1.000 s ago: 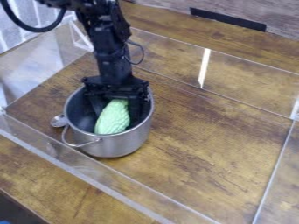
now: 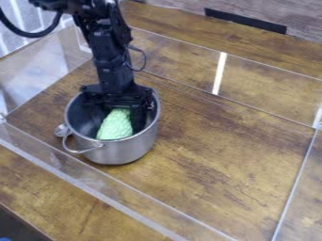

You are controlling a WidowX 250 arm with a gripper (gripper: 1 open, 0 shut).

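Observation:
A steel pot (image 2: 116, 147) with side handles stands on the wooden table at the left. Inside it lies a pale green, textured oblong object (image 2: 116, 128). The black arm reaches down from the top, and its gripper (image 2: 119, 105) is low inside the pot, at the back end of the green object. The fingers are dark against the dark interior, so whether they are open or shut on it is unclear.
The wooden table (image 2: 233, 151) is clear to the right of the pot. Clear panels or strips border the work area. A dark slot and wall lie at the back right.
The gripper has moved slightly toward the left and down into the pot, covering more of the green object. The pot appears shifted slightly left.

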